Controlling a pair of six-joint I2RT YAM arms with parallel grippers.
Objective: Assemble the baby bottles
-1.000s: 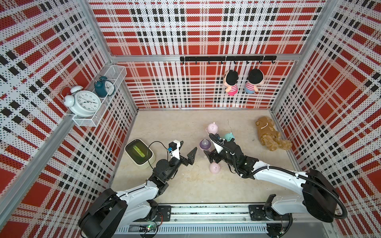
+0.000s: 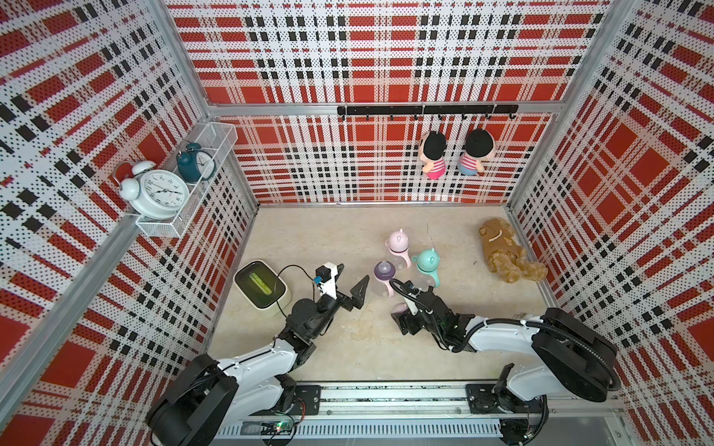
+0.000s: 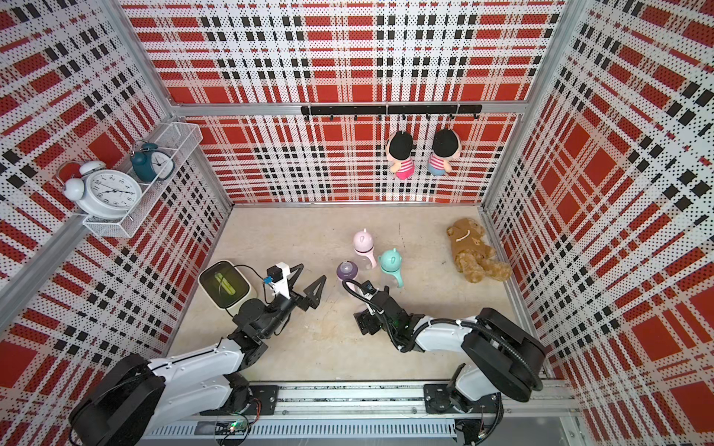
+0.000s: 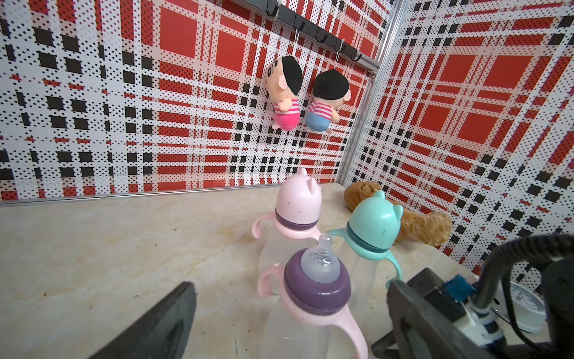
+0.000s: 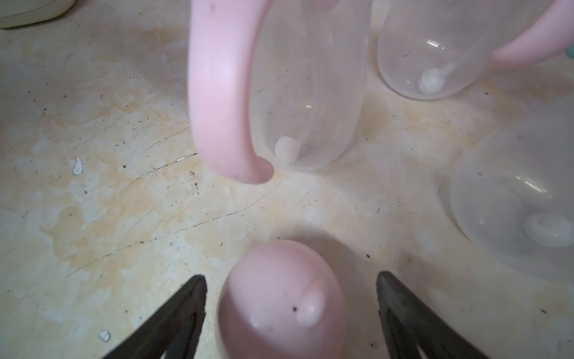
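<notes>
A loose pink cap (image 5: pixel 281 305) with small ears sits on the table, in the right wrist view. My right gripper is open around it, a finger on each side and a gap at both. Just beyond stands a bottle whose purple collar (image 4: pixel 317 287) and clear nipple (image 4: pixel 323 263) are uncovered; its pink handle (image 5: pixel 218 89) shows from the right wrist. Behind it are a bottle with a pink cap (image 4: pixel 299 200) and one with a teal cap (image 4: pixel 375 222), both upright. My left gripper (image 2: pixel 354 272) hangs open and empty, left of the bottles.
A cream-rimmed bin (image 2: pixel 260 306) with something yellow-green inside stands at the left. A brown plush toy (image 2: pixel 505 249) lies at the far right. A white round object (image 4: pixel 519 306) is partly hidden behind the right arm. The table's front middle is clear.
My right gripper has come back from beside the purple-collared bottle and lowered over the loose pink cap, now partly covering it. The left arm and the bottles have stayed in place.
</notes>
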